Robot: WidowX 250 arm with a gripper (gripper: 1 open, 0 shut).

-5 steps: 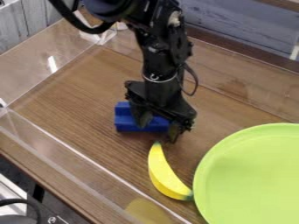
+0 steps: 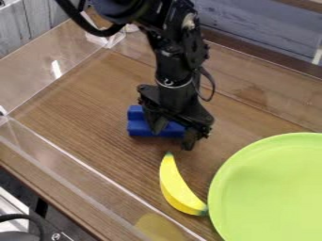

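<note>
My black gripper point(image 2: 172, 130) is lowered over a blue block point(image 2: 141, 127) in the middle of the wooden table point(image 2: 75, 113), its fingers spread open around the block and partly hiding it. A yellow banana point(image 2: 178, 189) lies just in front of the block, toward the bottom of the view. To its right is a large green plate point(image 2: 270, 188).
A clear plastic rim runs along the table's left side and near edge. A pale wooden wall point(image 2: 265, 42) stands behind. The table's left and back-right areas are clear. Dark cables lie at the lower left, off the table.
</note>
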